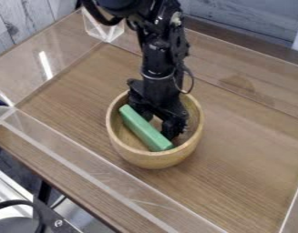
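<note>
A wooden bowl (159, 156) stands on the wooden table. In it lies a green bar (144, 127), slanting from upper left to lower right. My black gripper (155, 115) reaches down from the top into the bowl, over and just right of the green bar. Its fingers are dark and partly hidden against the bowl's shadowed inside, and it looks open, with nothing clearly held.
The table (236, 136) is clear to the right and left of the bowl. A clear plastic item (105, 25) sits at the back left. Dark cables lie at the lower-left edge.
</note>
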